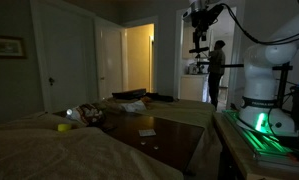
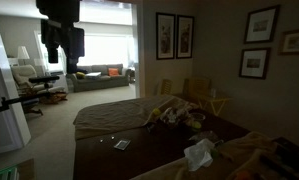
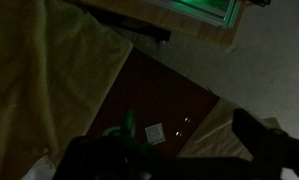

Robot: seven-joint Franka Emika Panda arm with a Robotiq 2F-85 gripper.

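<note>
High above the right side of the table hangs my gripper (image 1: 199, 48), touching nothing. The wrist view looks down past two dark fingers (image 3: 257, 136) set well apart, with no object visible between them. A small white square (image 3: 155, 133) lies flat on the dark tabletop (image 1: 167, 146), well below the gripper. Two tiny pale pieces rest near the square. What they are is too small to tell.
Tan cloth (image 1: 79, 155) covers the table's near side. Toward the back are a cluttered heap (image 1: 87, 113), a yellow item (image 1: 64, 127) and crumpled white material (image 2: 199, 154). A person (image 1: 217, 70) stands in the doorway. Bare tabletop surrounds the square.
</note>
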